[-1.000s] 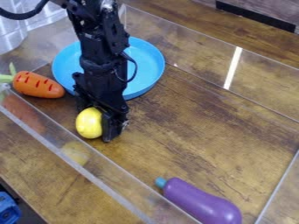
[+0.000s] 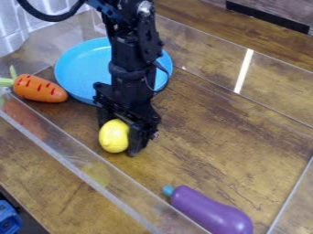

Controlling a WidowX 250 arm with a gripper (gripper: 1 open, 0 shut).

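The black robot arm reaches down from the top centre to my gripper (image 2: 127, 131), low over the wooden table. A yellow round object (image 2: 113, 137) sits at the gripper's tip, partly covered by it; whether the fingers are closed on it is unclear. Behind the arm is a blue bowl (image 2: 79, 69), partly hidden by the arm.
A toy carrot (image 2: 38, 88) lies at the left, near a transparent edge strip. A purple eggplant (image 2: 210, 208) lies at the lower right. The right and middle of the table (image 2: 232, 119) are otherwise clear. A small blue object sits at the lower-left corner.
My gripper and the yellow object have shifted slightly to the right. The carrot, bowl and eggplant look unmoved.
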